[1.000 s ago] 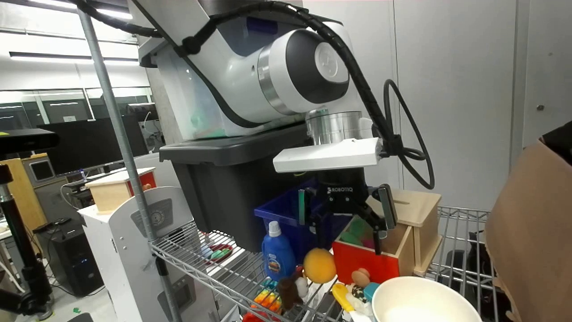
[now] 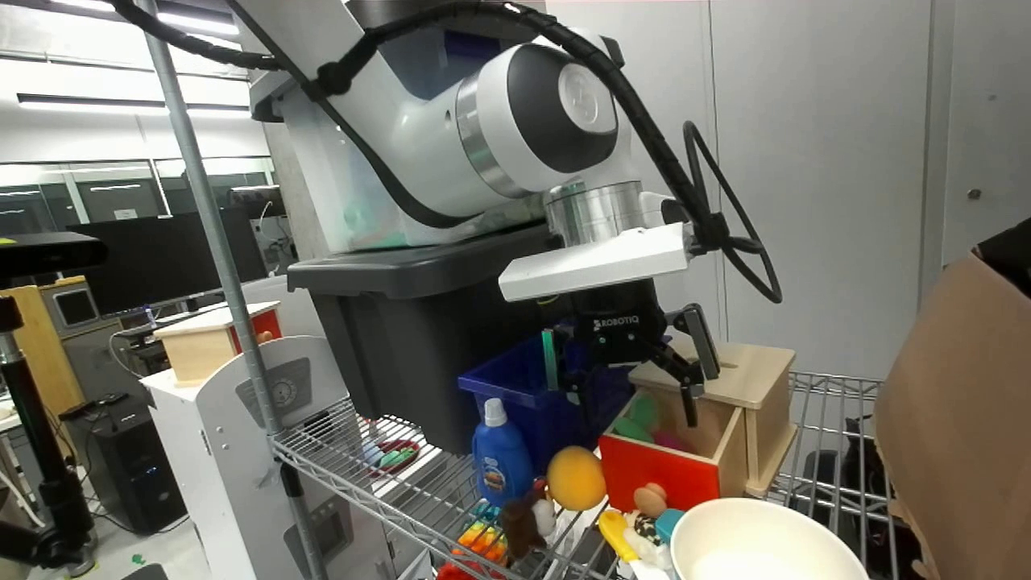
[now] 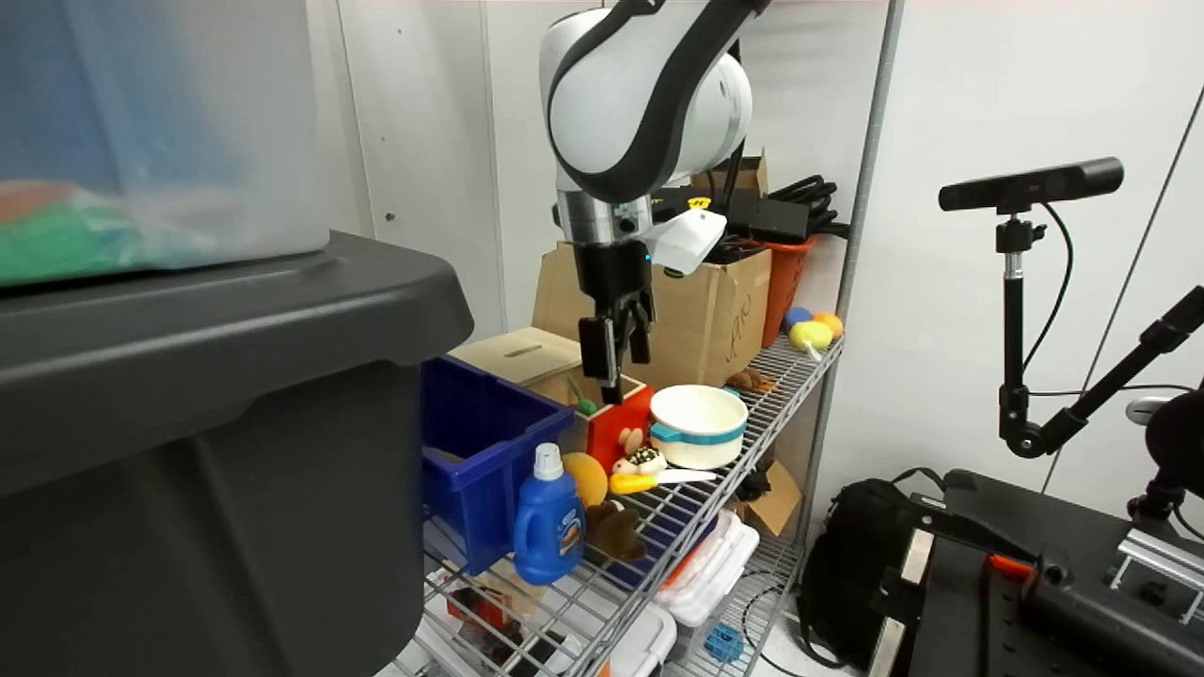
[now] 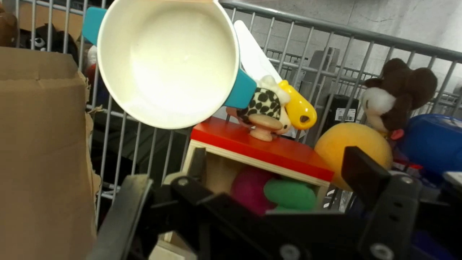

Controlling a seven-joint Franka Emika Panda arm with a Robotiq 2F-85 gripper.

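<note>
My gripper (image 2: pixel 633 401) hangs open above the pulled-out drawer, its fingers wide apart and nothing between them. The drawer has a red front (image 2: pixel 662 474) with a round wooden knob (image 2: pixel 650 499), and it belongs to a small wooden box (image 2: pixel 739 372). Inside lie a green object (image 4: pixel 290 193) and a magenta one (image 4: pixel 251 188), partly covered by my gripper in the wrist view. A white pot (image 3: pixel 699 411) with teal handles stands in front of the drawer. Beside it are a spotted plush toy (image 4: pixel 265 104) and a knife with a yellow handle (image 4: pixel 300 106).
Left of the drawer in exterior view 1 sit an orange ball (image 2: pixel 576 478), a blue detergent bottle (image 2: pixel 503 459), a brown plush toy (image 2: pixel 522 528) and a blue bin (image 2: pixel 522 377). A large black tote (image 2: pixel 406 338) and a cardboard box (image 2: pixel 966 416) flank the wire shelf.
My gripper has risen away from the drawer and tilted slightly. It stays open, and the drawer and surrounding objects look unmoved.
</note>
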